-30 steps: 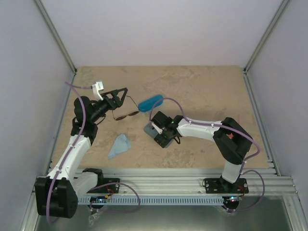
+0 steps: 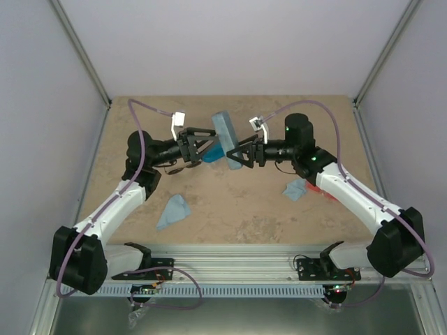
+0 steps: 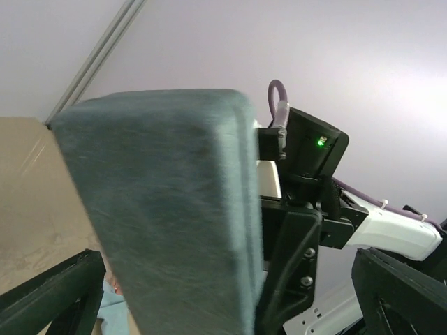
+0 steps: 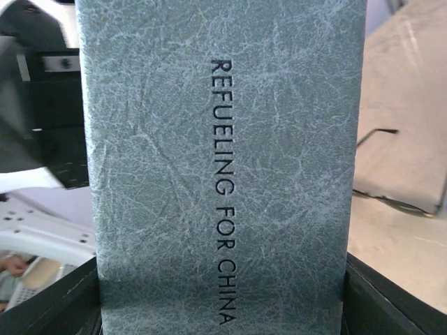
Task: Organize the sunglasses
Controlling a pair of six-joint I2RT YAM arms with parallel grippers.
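A grey-blue glasses case (image 2: 226, 137), lettered "REFUELING FOR CHINA" in the right wrist view, is held up off the table, its long side steeply tilted. My right gripper (image 2: 244, 151) is shut on the lower end of this case. Close on the other side, my left gripper (image 2: 212, 141) stands open; in its own view the case (image 3: 167, 209) rises ahead of and between the spread fingers, not gripped by them. Sunglasses (image 2: 183, 167) lie on the table under the left arm, partly hidden; their thin dark frame (image 4: 398, 204) shows in the right wrist view.
A bright blue case (image 2: 212, 153) lies behind the held case, partly covered. One light-blue cloth (image 2: 173, 211) is at front left, another cloth (image 2: 295, 189) at right beside something red (image 2: 312, 186). The table's front middle is clear.
My right gripper has lifted the grey-blue case from the table and tilted it up. My left gripper has moved right, close to the case.
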